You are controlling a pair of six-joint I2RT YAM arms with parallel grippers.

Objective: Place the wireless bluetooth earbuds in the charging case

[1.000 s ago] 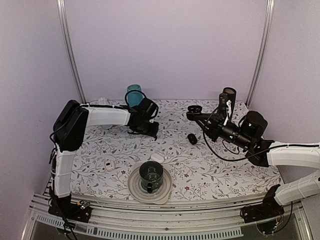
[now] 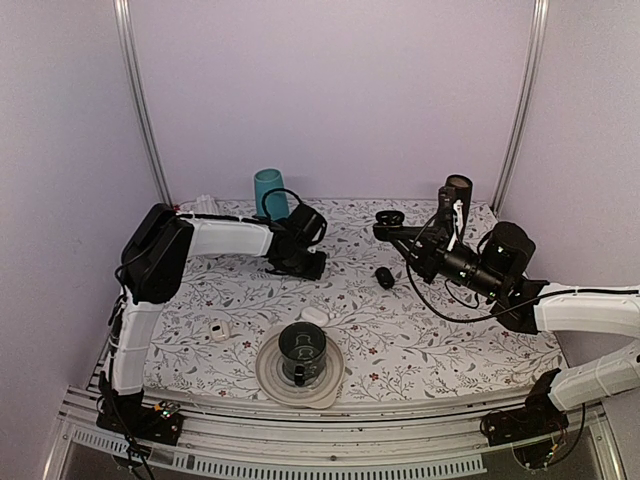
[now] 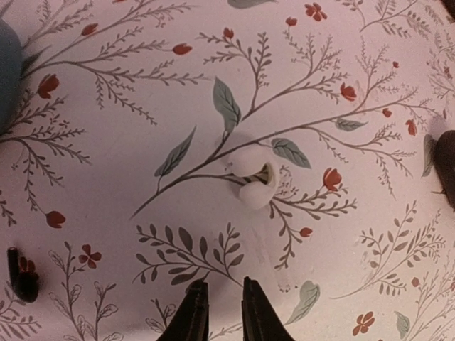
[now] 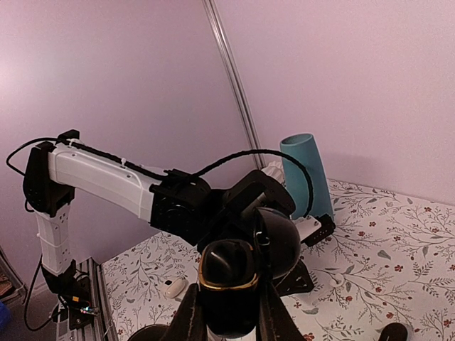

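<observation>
In the right wrist view my right gripper is shut on a dark case (image 4: 229, 266), whose lid stands raised above a gold-edged base. The top view shows this case (image 2: 389, 222) held up over the table's right half. My left gripper hangs over the cloth, its fingers slightly apart. Patterned cloth shows between their tips; whether anything is gripped lower down, I cannot tell. Beyond those tips lies a small white curved earbud (image 3: 274, 181). A small black piece with a short stem (image 3: 27, 284) rests at the lower left, perhaps another earbud.
A black oval object (image 2: 385, 278) lies between the arms. Toward the front, a dark mug (image 2: 303, 350) stands on a plate (image 2: 268, 375), near a white rounded item (image 2: 315, 316). A teal vase (image 2: 268, 185) stands behind the left arm. The front right is clear.
The left gripper has shifted slightly right and toward the front, low over the table. The right arm and the case it holds have stayed still.
</observation>
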